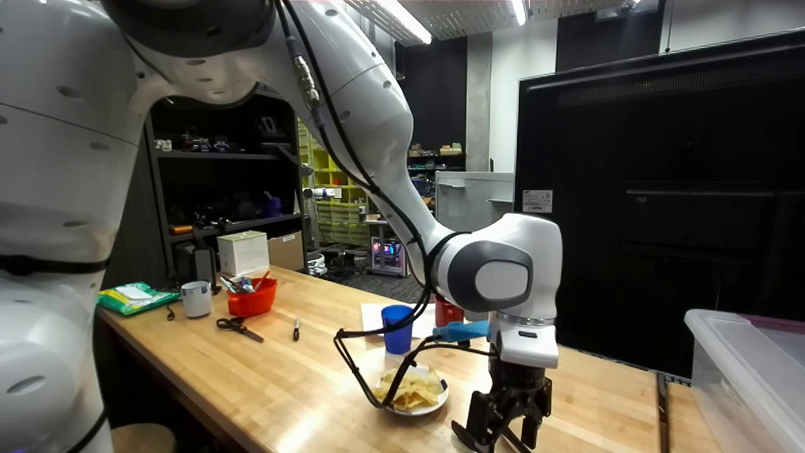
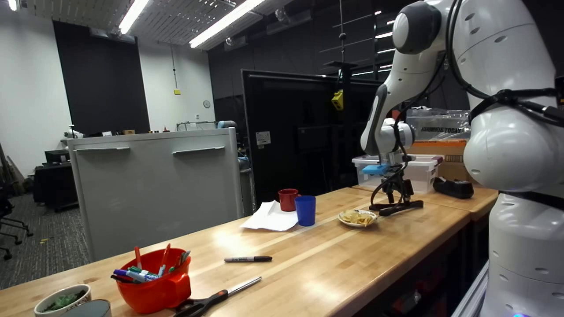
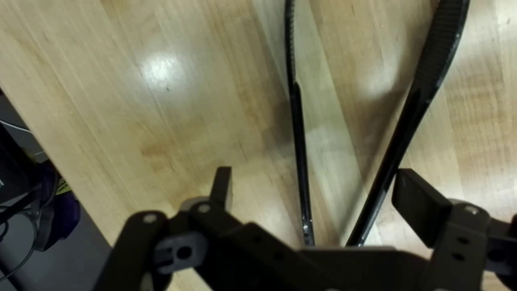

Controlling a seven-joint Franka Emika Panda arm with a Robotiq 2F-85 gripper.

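A pair of black tongs (image 3: pixel 301 155) lies on the wooden table, its two arms spread toward the top of the wrist view and drawing closer toward the bottom. My gripper is open above them, with both tong arms running between its fingers. The right tong arm appears to meet the right finger (image 3: pixel 419 206); whether they truly touch, I cannot tell. Bare wood separates the left finger from the left arm. The joined end of the tongs is hidden beneath the gripper body. In exterior view 2 the tongs (image 2: pixel 402 207) extend below the gripper (image 2: pixel 397 191).
Beside the tongs sits a white plate of chips (image 2: pixel 357 217); a cable loop hangs close over it. Farther off are a blue cup (image 2: pixel 305 210), a red mug (image 2: pixel 288 199), a marker (image 2: pixel 248 259) and scissors (image 2: pixel 217 298). A clear bin (image 1: pixel 743 377) stands at the right.
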